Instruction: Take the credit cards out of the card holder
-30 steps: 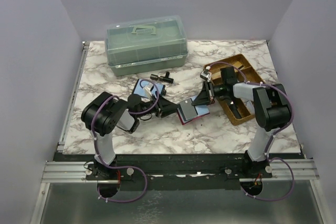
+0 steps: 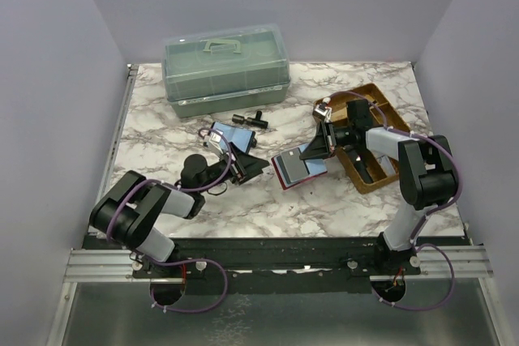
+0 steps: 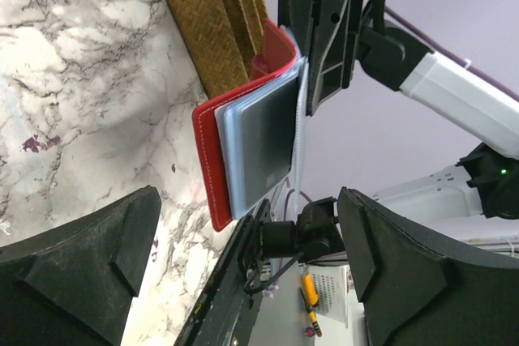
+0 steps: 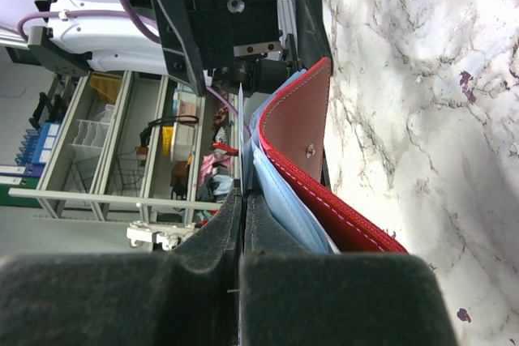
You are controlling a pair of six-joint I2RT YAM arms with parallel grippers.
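The card holder (image 2: 293, 169), red outside with light blue card sleeves and a grey panel, is held up by my right gripper (image 2: 319, 142), shut on it at its right edge. In the left wrist view its red cover (image 3: 209, 160) and pale blue sleeves with a dark panel (image 3: 263, 139) face my left gripper, which stands open a short way off with nothing between its fingers. In the right wrist view one of the holder's pale blue sleeves rises from between the dark fingertips, with the red cover to their right.
A brown compartment tray (image 2: 377, 184) lies under the right arm. A green lidded box (image 2: 225, 87) stands at the back left, with a blue-topped item (image 2: 231, 131) and a black object (image 2: 250, 121) before it. The front-middle marble is clear.
My left gripper has drawn back to the left from the card holder, its arm shifting down-left. The right gripper with the holder has moved up and slightly right.
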